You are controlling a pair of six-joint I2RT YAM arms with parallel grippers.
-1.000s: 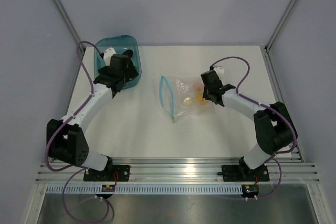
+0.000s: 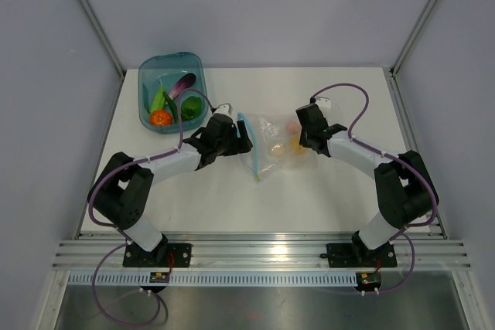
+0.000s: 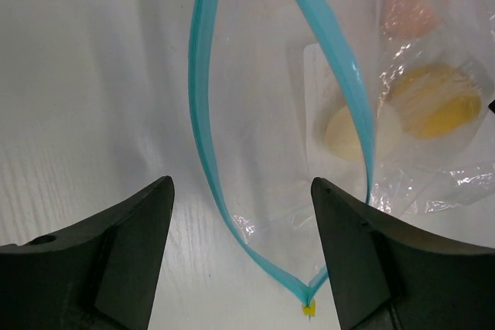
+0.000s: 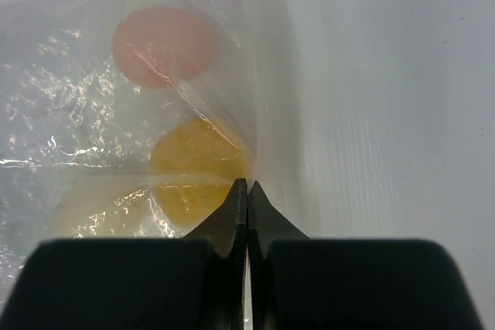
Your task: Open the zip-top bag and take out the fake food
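A clear zip top bag [image 2: 267,161] lies on the table between my arms. Its blue-edged mouth [image 3: 203,106] gapes apart toward the left arm. Inside rest a pinkish-red piece of food [image 4: 165,46], a yellow piece [image 4: 189,168] and a pale round piece [image 3: 362,130]. My left gripper [image 2: 246,137] hovers at the mouth, fingers [image 3: 128,253] apart and nothing between them. Over at the bag's closed end, my right gripper is shut at the plastic's edge beside the yellow piece; whether film is pinched between its tips is hard to make out.
At the back left stands a blue-green bin [image 2: 172,62] holding several play foods, among them an eggplant [image 2: 182,84] and a tomato [image 2: 161,117]. Bare table [image 2: 232,210] lies in front of the bag and to its right.
From over the bin, my left gripper has come right and forward to the bag's mouth. The right arm has stayed still, and the bag has barely shifted.
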